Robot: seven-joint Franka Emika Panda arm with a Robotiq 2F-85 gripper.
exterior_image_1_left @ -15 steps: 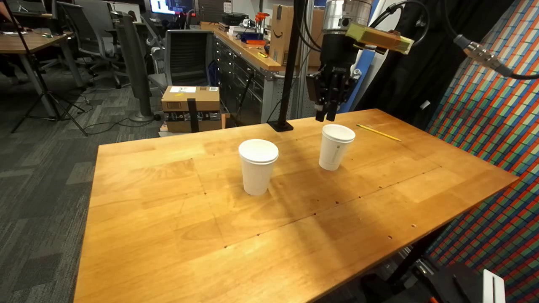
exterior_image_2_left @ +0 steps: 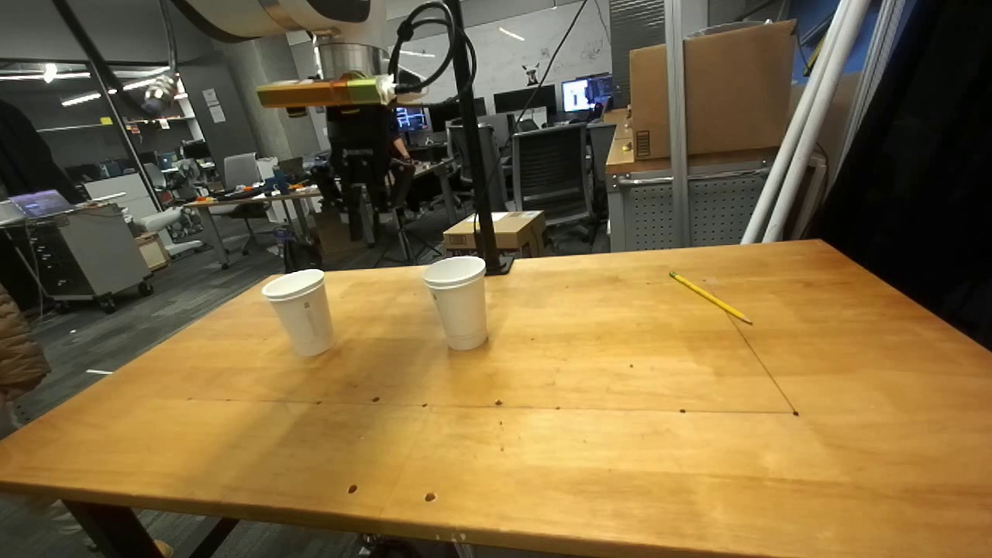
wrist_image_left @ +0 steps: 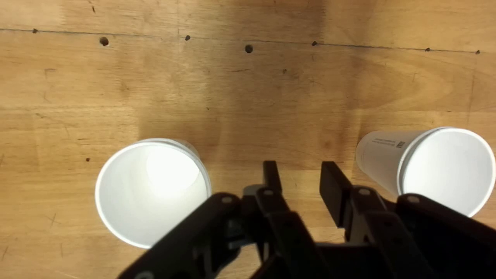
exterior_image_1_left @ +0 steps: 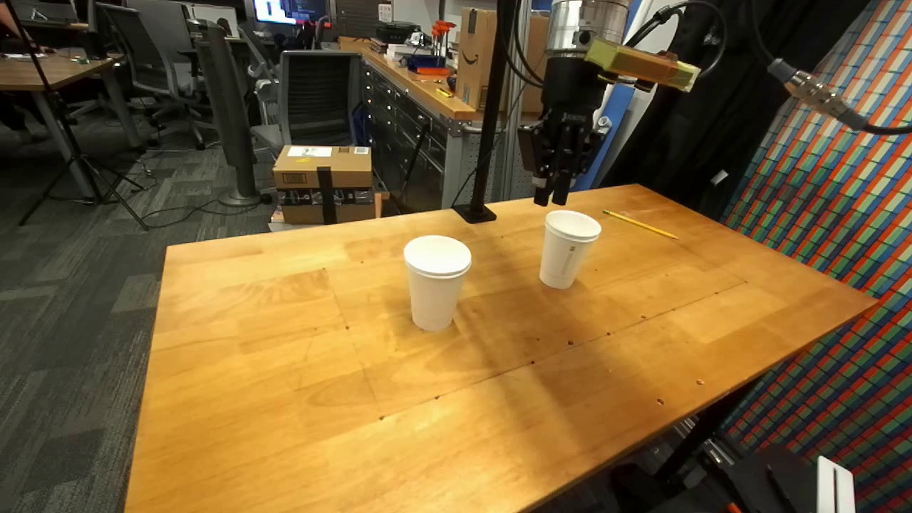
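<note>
Two white paper cups stand upright and apart on the wooden table. The cup nearer the pencil (exterior_image_1_left: 564,256) is at the right in both exterior views (exterior_image_2_left: 460,311) and at the left in the wrist view (wrist_image_left: 139,195), where its inside looks empty. The other cup (exterior_image_1_left: 434,295) stands at the left in exterior view 2 (exterior_image_2_left: 307,321) and at the right in the wrist view (wrist_image_left: 381,151). Above the table, my gripper points down, open, with bare wood showing between its fingers. In the wrist view the fingertips appear between the cups, partly covering both.
A yellow pencil (exterior_image_1_left: 641,224) lies on the table (exterior_image_1_left: 256,359) beyond the pencil-side cup. At the back edge a black post (exterior_image_2_left: 481,186) rises from its base. The tabletop in front of the cups is clear.
</note>
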